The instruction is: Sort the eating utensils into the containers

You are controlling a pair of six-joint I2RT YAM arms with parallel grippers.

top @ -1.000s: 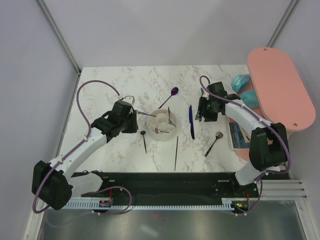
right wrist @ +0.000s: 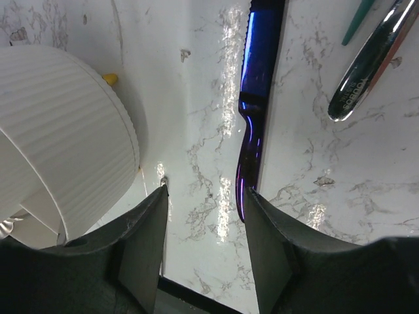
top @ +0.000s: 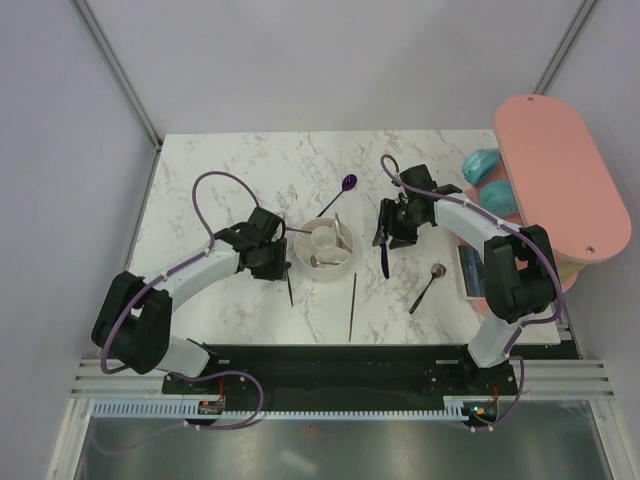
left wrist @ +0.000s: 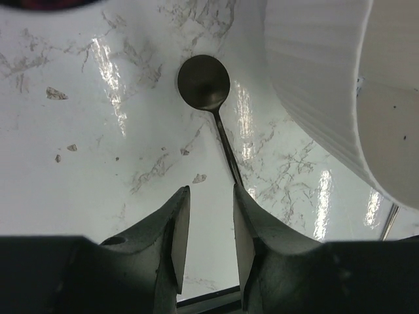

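Observation:
In the left wrist view a dark round spoon (left wrist: 203, 82) lies flat on the table, its thin handle running toward my left gripper. Those fingers are partly open and nothing is between them. A white ribbed bowl (left wrist: 314, 72) stands just right of the spoon. From above, this bowl (top: 322, 274) holds a smaller white cup (top: 323, 237) and several utensils. My right gripper is open and empty, over the dark blue knife (right wrist: 254, 111), whose handle end lies by the right fingertip. Part of that knife is hidden in the top view.
A purple spoon (top: 349, 182) lies behind the bowl. Toward the front are a thin utensil (top: 352, 305) and another spoon (top: 437, 271). A dark handle (right wrist: 357, 85) lies right of the knife. The pink rack (top: 560, 170) bounds the right side; the left table is clear.
My left gripper has come rightward and toward the front, over the dark spoon beside the bowl. The right gripper has moved left, over the blue knife. The utensils lie where they were.

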